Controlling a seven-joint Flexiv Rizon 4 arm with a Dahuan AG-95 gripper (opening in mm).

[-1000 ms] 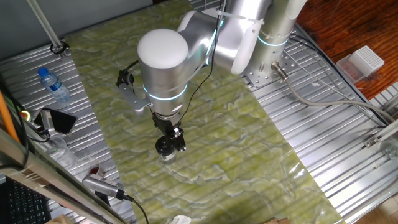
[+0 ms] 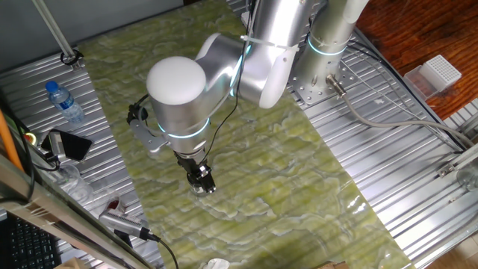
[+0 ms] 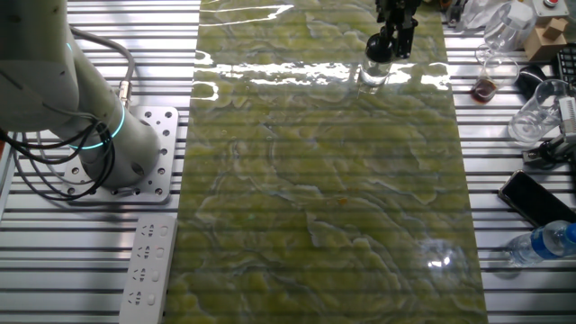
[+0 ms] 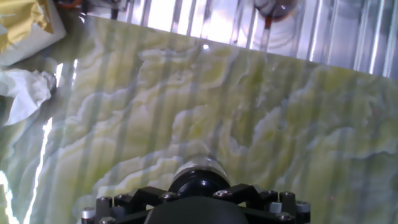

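A clear jar [image 3: 372,79] with a black lid [image 3: 379,48] stands upright on the green marbled mat [image 3: 315,180]. In the second exterior view my gripper [image 3: 396,34] is right at the lid, partly covering it. The first exterior view has the gripper [image 2: 200,179] over the jar, hiding most of it. In the wrist view the round black lid [image 4: 199,181] shows just ahead of the gripper body, with finger linkages spread to either side. The fingertips are hidden, so whether they touch the lid does not show.
White crumpled tissue [image 4: 23,93] and a yellow-white packet [image 4: 28,28] lie near the mat's edge. Beyond its long side are a water bottle [image 2: 66,103], a phone [image 2: 71,146] and clear cups [image 3: 540,110]. A power strip [image 3: 148,270] lies near the base. Most of the mat is bare.
The arm has swung left and slightly toward the front in the first exterior view, bringing the gripper from beside the jar to over it. The jar seems to stand where it was.
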